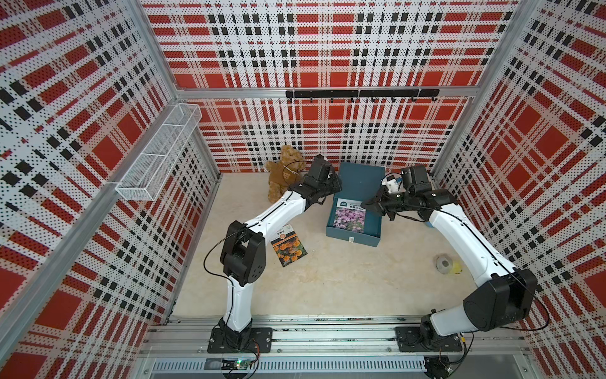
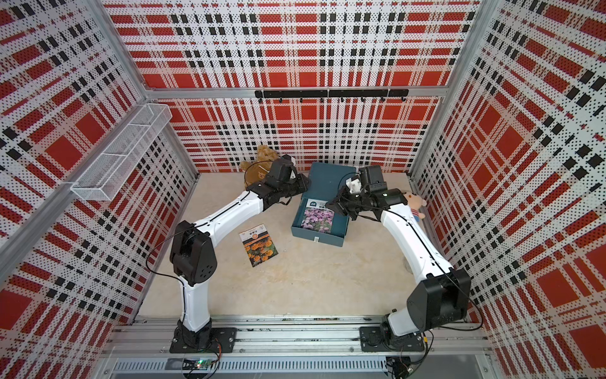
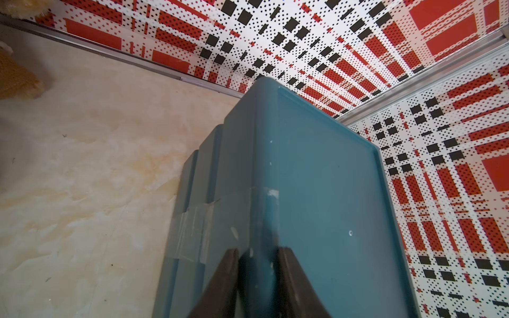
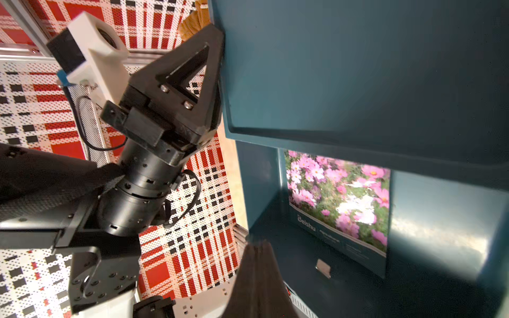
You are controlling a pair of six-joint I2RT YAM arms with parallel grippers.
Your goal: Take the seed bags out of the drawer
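Observation:
A seed bag with pink flowers (image 1: 350,216) lies inside the open teal drawer (image 1: 353,237); in the right wrist view, the bag (image 4: 339,201) leans against the inner wall. A second seed bag, with orange flowers (image 1: 289,246), rests on the table left of the drawer. My left gripper has its fingers on both sides of the edge of the teal drawer unit (image 3: 318,185). Just over the drawer, my right gripper is shut, with nothing showing between its fingers and the bag apart from it.
A brown teddy bear (image 1: 277,183) sits behind the left arm. At the right lie a roll (image 1: 443,263) and a doll (image 2: 414,202). A wire basket (image 1: 161,151) hangs on the left wall. The front table is clear.

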